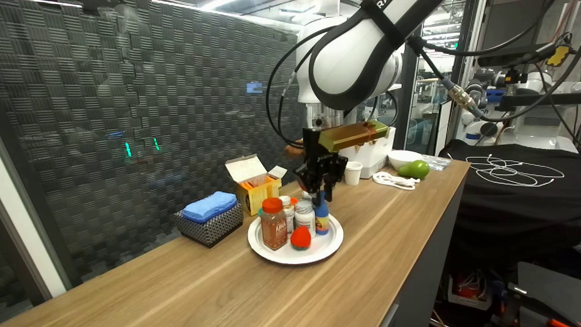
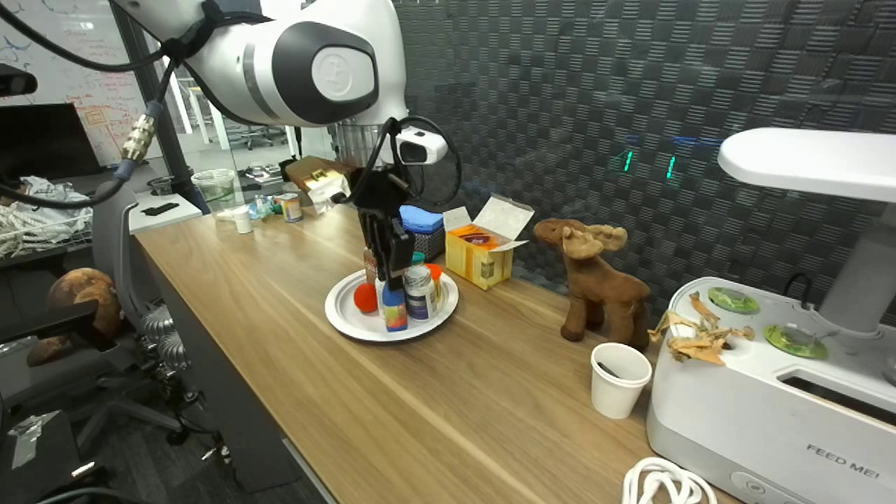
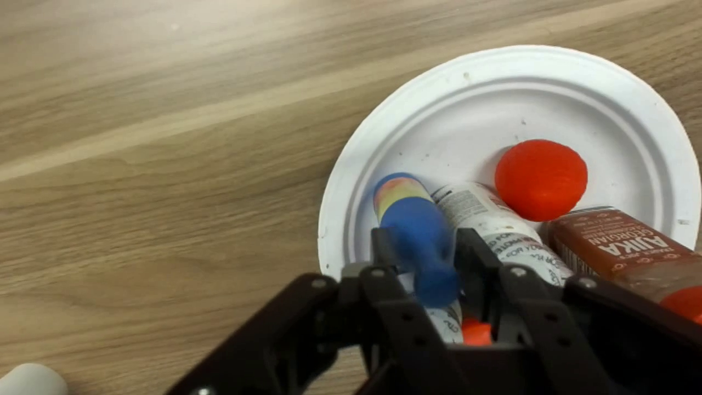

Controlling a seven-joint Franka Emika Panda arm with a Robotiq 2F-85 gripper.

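Observation:
A blue bottle (image 3: 415,227) with a coloured label stands on the white plate (image 3: 355,171), near the rim and beside the white-capped bottles. My gripper comes down over its neck from above. In the wrist view the black fingers (image 3: 472,253) stand part open on either side of the bottle, with narrow gaps showing. The exterior views show the same bottle (image 1: 322,218) upright under the gripper (image 2: 395,273). Also on the plate are a red ball-like object (image 3: 541,179), a reddish AJIKA jar (image 1: 273,224) and white bottles (image 1: 305,218).
Behind the plate stand an open yellow box (image 2: 479,256) and a dark basket (image 1: 209,226) with a blue cloth. A brown plush moose (image 2: 600,285), a paper cup (image 2: 619,382) and a white appliance (image 2: 756,420) stand further along. The counter's front is clear.

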